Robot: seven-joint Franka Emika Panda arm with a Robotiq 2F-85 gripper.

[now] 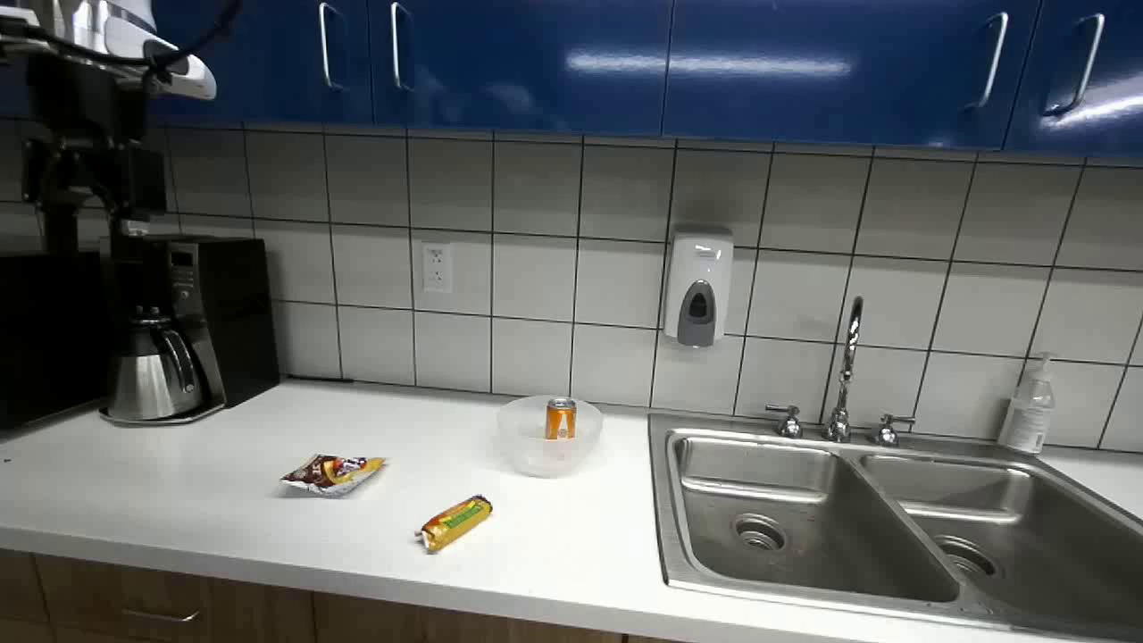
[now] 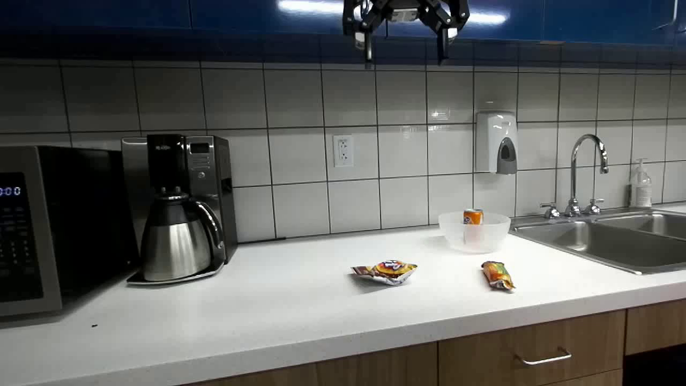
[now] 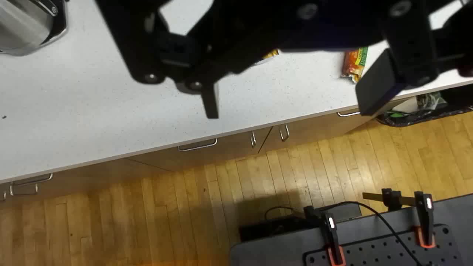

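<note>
High above the counter, my gripper (image 2: 405, 59) stands open, its two fingers well apart with nothing between them. In the wrist view the gripper spreads over the counter's front edge. A brown and yellow snack bag (image 1: 332, 473) lies on the white counter; the gripper's body mostly covers it in the wrist view. Right of it rests a yellow-orange packet (image 1: 455, 523), apart from the bag. Behind the packet sits a translucent bowl (image 1: 521, 450), with an orange can (image 1: 560, 419) upright inside it.
A coffee maker (image 2: 222, 193) with a steel carafe (image 2: 177, 244) and a microwave (image 2: 51, 212) occupy the left end. The steel sink (image 1: 670, 514) is at the right. Blue cabinets (image 1: 525, 64) hang above. Bare counter (image 2: 276, 302) lies between the carafe and the bag.
</note>
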